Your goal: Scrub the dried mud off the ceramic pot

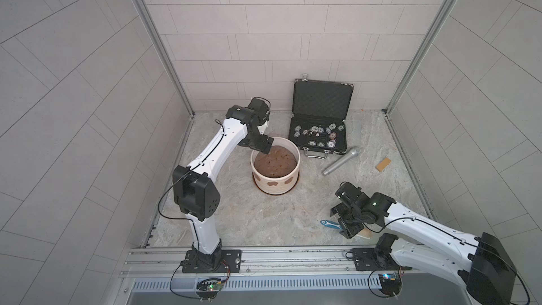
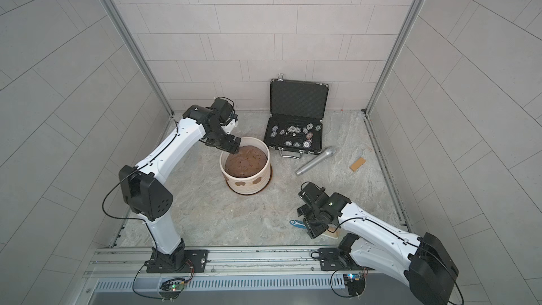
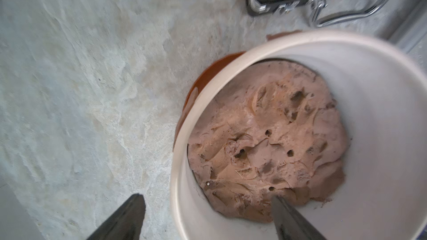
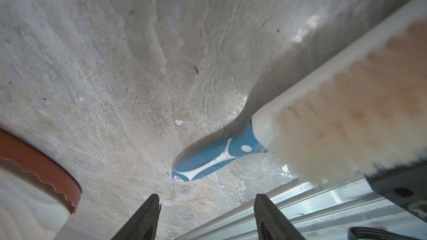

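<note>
The cream ceramic pot (image 1: 266, 183) stands upright on a brown saucer, full of brown soil, with brown mud patches on its outer wall. My left gripper (image 1: 268, 146) is at the pot's left rear rim; in the left wrist view its fingers (image 3: 126, 217) are spread apart over the rim, with nothing held between them. A brush lies bristles up near the front edge; its blue handle (image 4: 218, 155) and pale bristles (image 4: 364, 102) show in the right wrist view. Above it hangs my right gripper, fingers apart and empty, hiding part of the brush from above.
An open black case (image 1: 319, 135) with several round pieces stands behind the pot to the right. A silver tube (image 1: 340, 161) and a small tan block (image 1: 383, 163) lie to the right. The table's front middle is clear.
</note>
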